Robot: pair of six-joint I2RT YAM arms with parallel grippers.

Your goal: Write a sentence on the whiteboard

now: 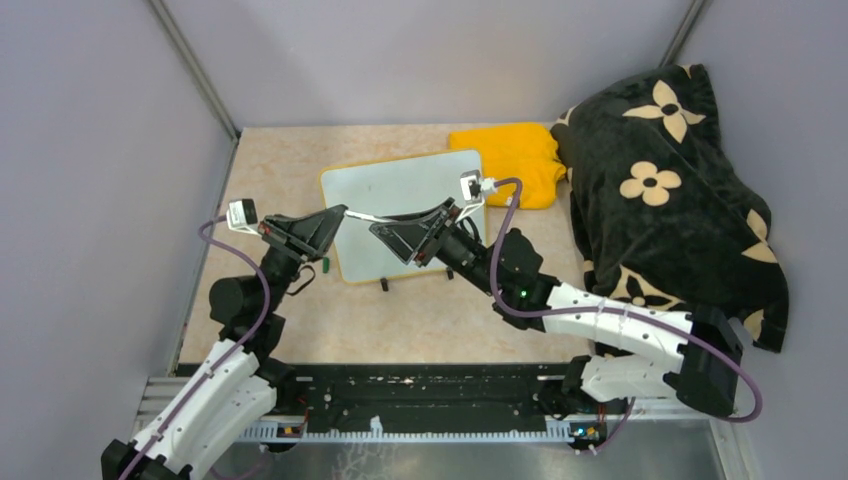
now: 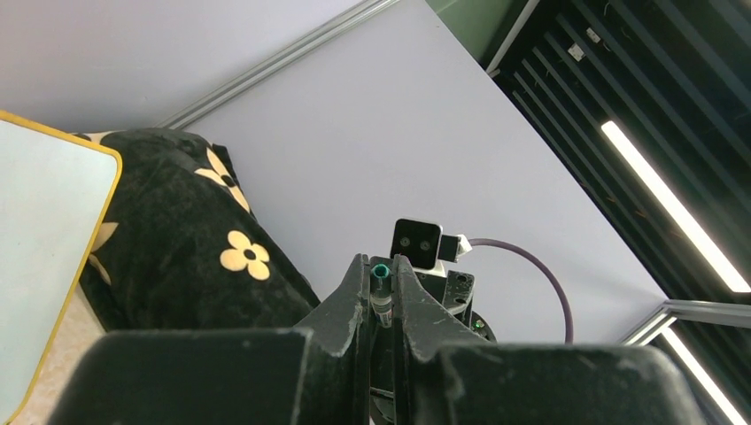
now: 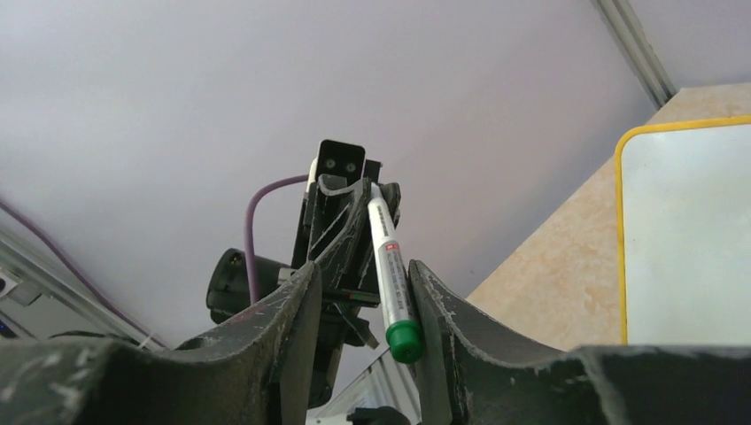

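A white marker [image 1: 366, 217] spans the gap between my two grippers above the whiteboard [image 1: 375, 190]. One end is clasped by my left gripper [image 1: 343, 210]; in the left wrist view its teal end [image 2: 381, 272] pokes up between the fingertips. My right gripper is partly open around the other end, whose green tip [image 3: 405, 341] lies against the right-hand finger [image 3: 432, 332]. A gap shows on the marker's other side, next to the left-hand finger [image 3: 301, 310]. The whiteboard lies flat with a yellow rim.
Beside the board on the table sits a small green piece [image 1: 326, 265]. Small black pieces [image 1: 384, 285] are at its front edge. A yellow cloth [image 1: 525, 165] and a dark flowered blanket [image 1: 650, 230] occupy the right. The table front [image 1: 420, 325] is mostly clear.
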